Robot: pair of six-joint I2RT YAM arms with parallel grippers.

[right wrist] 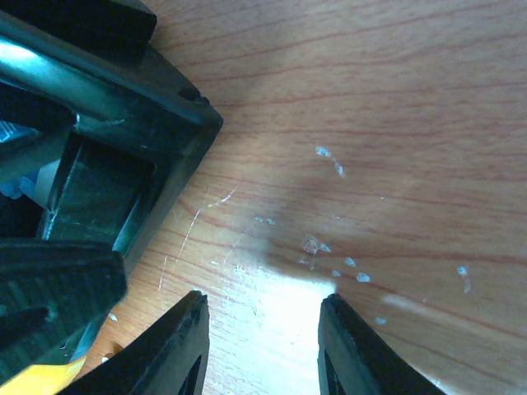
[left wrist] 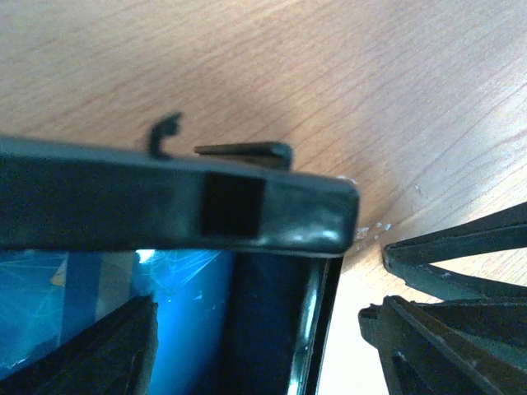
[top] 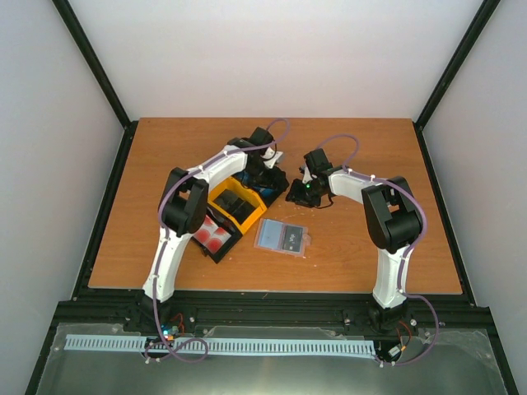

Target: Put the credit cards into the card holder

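Observation:
The card holder, with a yellow section (top: 247, 202) and black compartments, sits left of centre. My left gripper (top: 265, 171) is over its upper right end; in the left wrist view its fingers (left wrist: 107, 354) stand apart above the blue-lined compartment (left wrist: 181, 313). My right gripper (top: 298, 197) is just right of that end; in the right wrist view its fingers (right wrist: 354, 354) are open over bare wood beside the black holder wall (right wrist: 123, 181). Cards in a clear sleeve (top: 280, 237) lie in front, right of the holder.
The wooden table (top: 370, 144) is clear at the back, far left and right. White walls enclose it on the sides and back.

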